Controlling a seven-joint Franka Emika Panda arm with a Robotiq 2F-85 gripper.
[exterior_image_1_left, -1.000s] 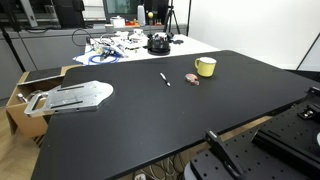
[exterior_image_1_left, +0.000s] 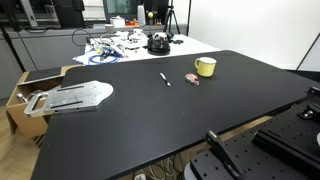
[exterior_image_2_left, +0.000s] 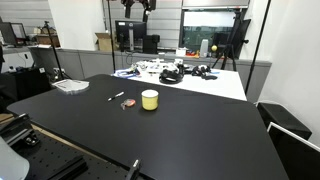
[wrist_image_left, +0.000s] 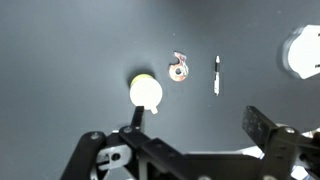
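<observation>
In the wrist view my gripper stands open, its two dark fingers wide apart and nothing between them. It is high above the black table. A yellow cup (exterior_image_1_left: 205, 67) stands upright towards the table's far side; from above, the cup (wrist_image_left: 146, 92) shows a pale round top and its handle towards the gripper. Next to it lies a small reddish tape roll or dispenser (wrist_image_left: 179, 70). A thin pen (wrist_image_left: 217, 76) lies beside that. A flat white, handled plate-like object (exterior_image_1_left: 70, 98) rests at the table's left end.
The black table (exterior_image_1_left: 140, 125) is bare across its middle and front. Behind it, a white surface (exterior_image_2_left: 225, 85) carries cables and dark equipment. An open wooden drawer or box (exterior_image_1_left: 30, 115) sits beyond the left edge. Black hardware (exterior_image_1_left: 260, 150) fills the lower right.
</observation>
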